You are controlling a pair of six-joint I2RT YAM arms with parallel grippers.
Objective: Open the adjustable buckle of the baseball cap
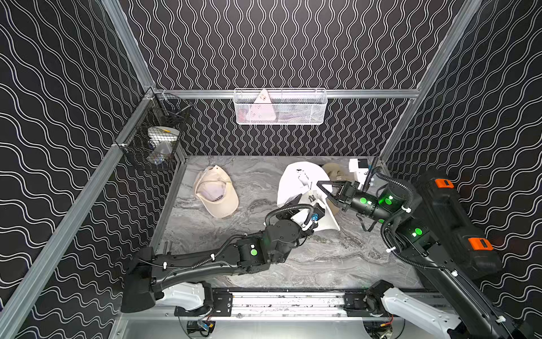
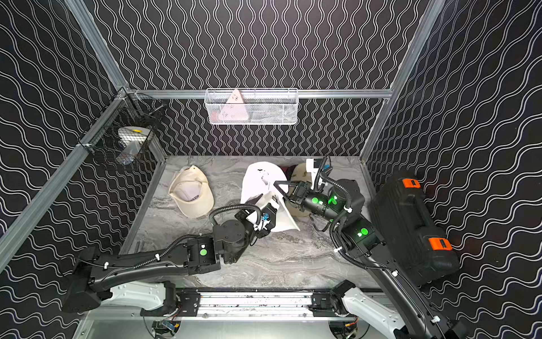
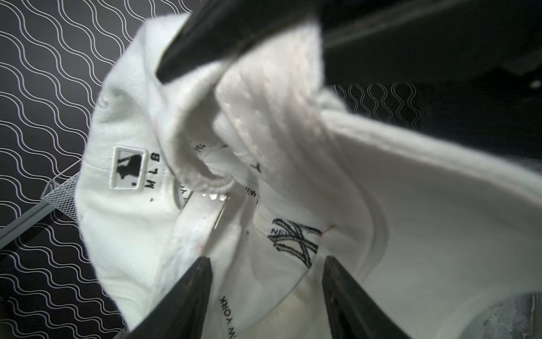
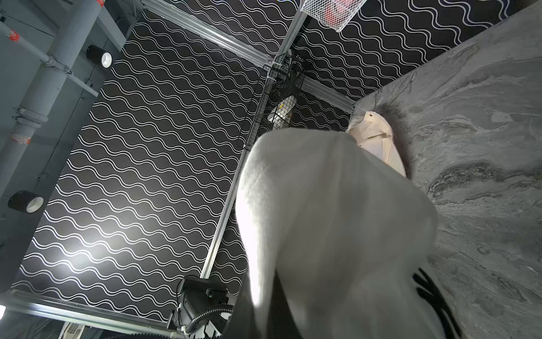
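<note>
A white baseball cap (image 1: 294, 176) is held up off the table, tilted with its inside showing. My right gripper (image 1: 320, 188) is shut on the cloth at its edge. In the left wrist view, that gripper's dark fingers (image 3: 384, 56) cross the top, pinching the folded cloth. Below the fold runs the white back strap (image 3: 186, 237), with a small metal buckle (image 3: 218, 197) at its upper end. My left gripper is open in front of the cap, one finger (image 3: 189, 296) overlapping the strap's lower part. Cap cloth hides most of the right fingertips in the right wrist view.
A beige cap (image 1: 223, 197) lies on the left of the table. To the right of the white cap is a khaki cap (image 1: 334, 169). A black case (image 1: 457, 220) stands far right. The front of the table is clear.
</note>
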